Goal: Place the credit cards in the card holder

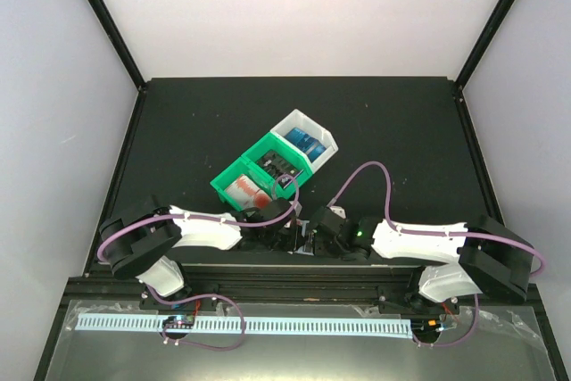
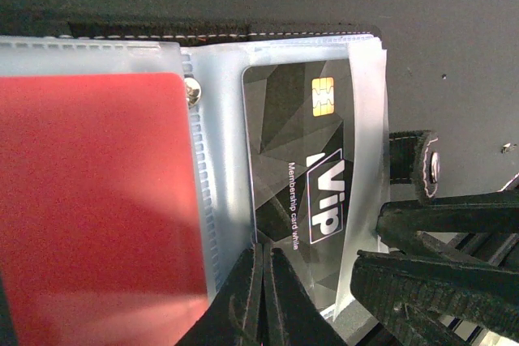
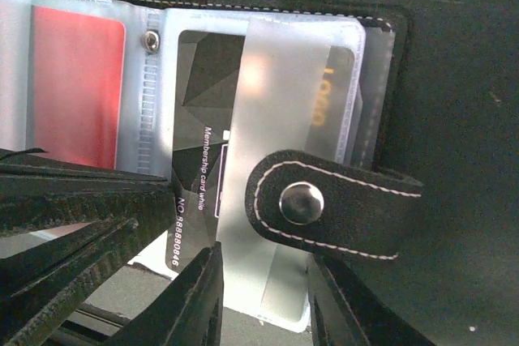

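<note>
The card holder [image 2: 229, 95] lies spread with clear plastic sleeves and a dark cover. A black "Vip" membership card [image 2: 280, 119] sits in one sleeve, and a red card [image 2: 97, 184] shows in the sleeve to its left. My left gripper is shut, its tips at the lower left edge of the black card; nothing shows between them. My right gripper stands part open over a clear sleeve leaf [image 3: 268, 119] that partly covers the black card. The holder's snap strap [image 3: 324, 204] lies just above its right fingertip. From above, both grippers hide most of the holder.
Behind the grippers stand two green bins [image 1: 243, 165] and a white bin [image 1: 328, 149]; reddish-white, dark and blue cards lie in them. My two grippers are very close together. The black table [image 1: 401, 131] is otherwise bare at the right and back.
</note>
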